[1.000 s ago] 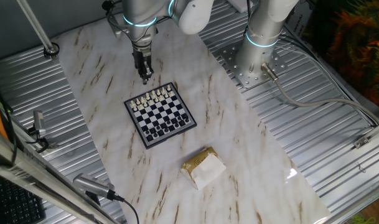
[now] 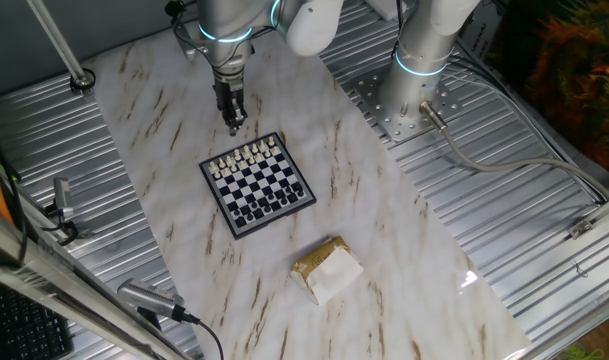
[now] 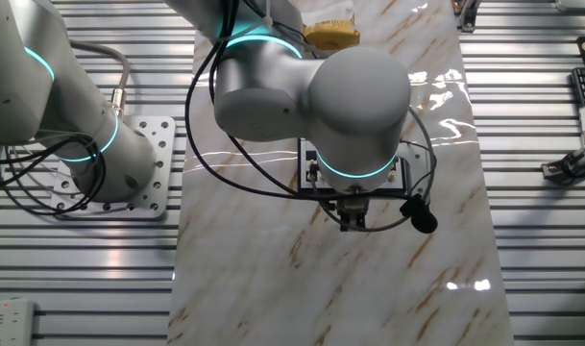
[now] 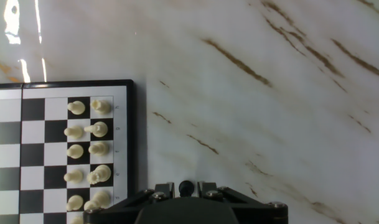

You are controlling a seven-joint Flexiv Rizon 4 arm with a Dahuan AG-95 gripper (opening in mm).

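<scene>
My gripper [image 2: 233, 128] points down just beyond the white-piece side of the chessboard [image 2: 226, 207], over bare marble. In the wrist view its fingertips [image 4: 168, 189] reach up from the bottom edge, right of the board. A small round black object [image 4: 187, 188], which looks like the head of a chess piece, shows between them. Whether the fingers press on it cannot be made out. White pieces [image 4: 100, 129] stand in two rows along the near edge of the board; black pieces [image 2: 267, 205] line the opposite side. The arm hides most of the board in exterior view 2.
A gold and white packet [image 2: 329, 272] lies on the marble table [image 2: 404, 290] past the black pieces. Open marble surrounds the board. The robot's base plate [image 2: 389, 108] is bolted beside the table, and a camera on a stand [image 2: 152, 298] is at the opposite edge.
</scene>
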